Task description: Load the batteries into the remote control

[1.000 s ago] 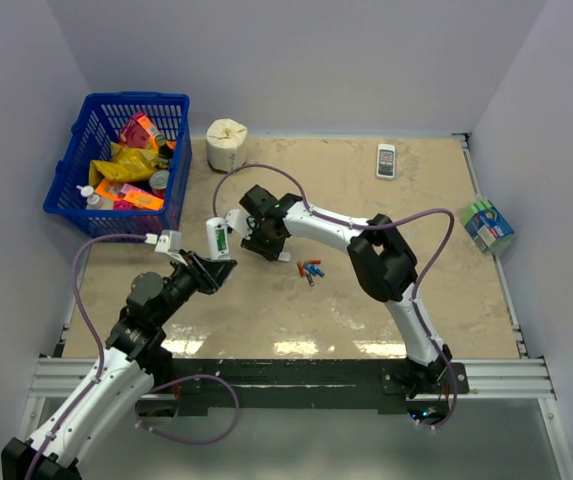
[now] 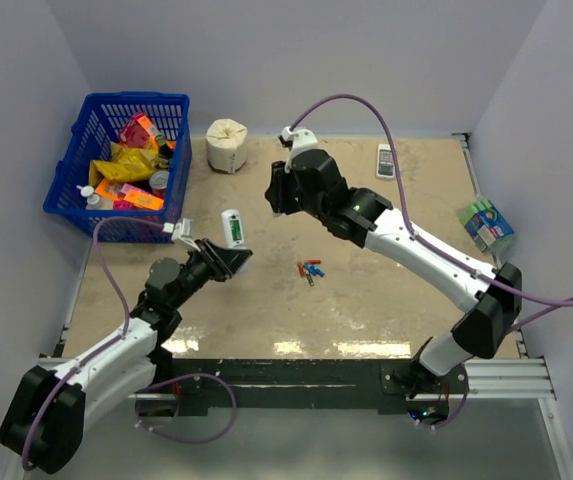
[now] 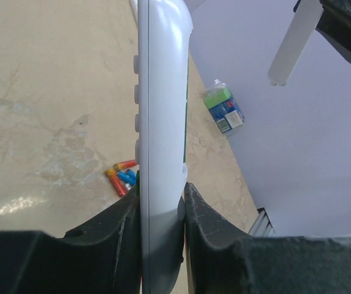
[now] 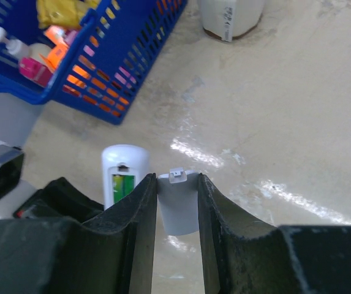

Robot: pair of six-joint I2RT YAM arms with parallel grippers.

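Note:
My left gripper (image 2: 228,258) is shut on a white remote (image 2: 234,228), its open battery bay with green inside visible in the top and right wrist views. My right gripper is shut on the white battery cover, held up to the right of the remote; it also appears at upper right in the left wrist view as a pale strip (image 3: 291,46). Several small red and blue batteries (image 2: 311,270) lie loose on the table, right of the remote.
A blue basket (image 2: 86,150) of mixed items fills the back left. A white roll (image 2: 226,146) and a phone (image 2: 384,162) are at the back. A boxed pack (image 2: 487,225) sits at the right edge. The front right of the table is clear.
The right arm has risen from low over the table and moved toward the back right with the cover. The left gripper has shifted slightly right with the remote.

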